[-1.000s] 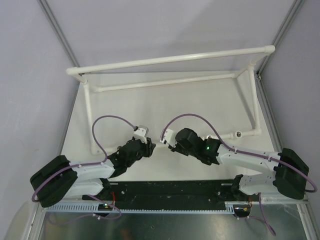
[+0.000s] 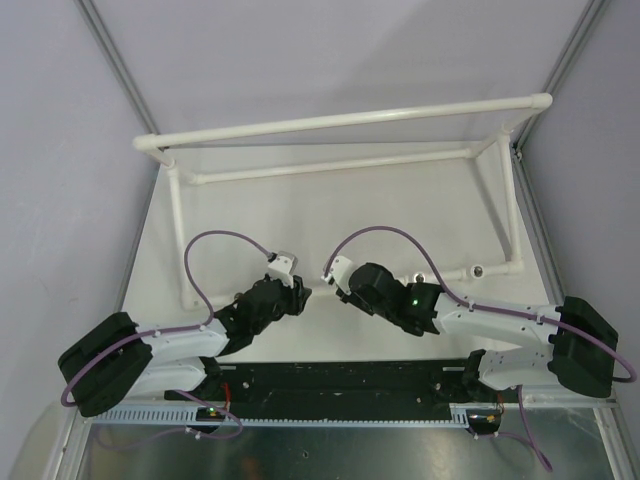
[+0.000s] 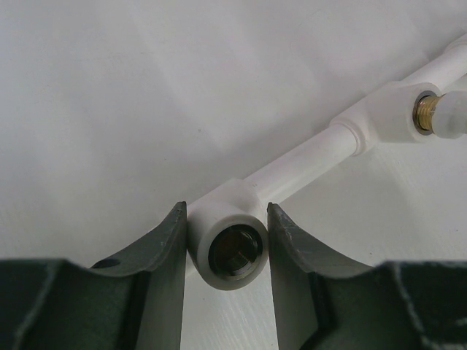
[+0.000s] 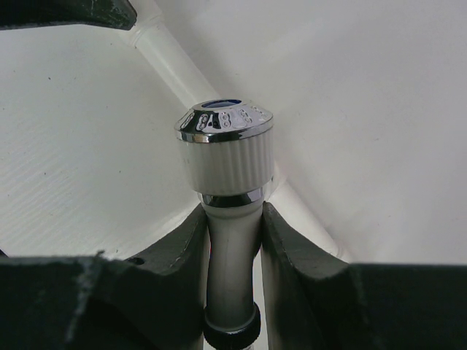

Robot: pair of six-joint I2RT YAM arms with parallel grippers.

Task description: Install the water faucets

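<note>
My left gripper has its fingers either side of a white tee fitting (image 3: 226, 215), whose dark threaded socket faces the camera on the pipe (image 3: 306, 160). In the right wrist view my right gripper has its fingers closed about the neck of a chrome faucet (image 4: 225, 157), whose knurled white-and-chrome head points up in front of the pipe (image 4: 175, 65). In the top view both grippers meet near the middle of the front pipe.
Another tee (image 3: 390, 113) with a brass-threaded fitting sits farther along the pipe. The white pipe frame (image 2: 340, 118) spans the back and sides. Dark rail and cables lie at the front edge.
The right arm has shifted very slightly toward the front of the table. The left arm looks unchanged.
</note>
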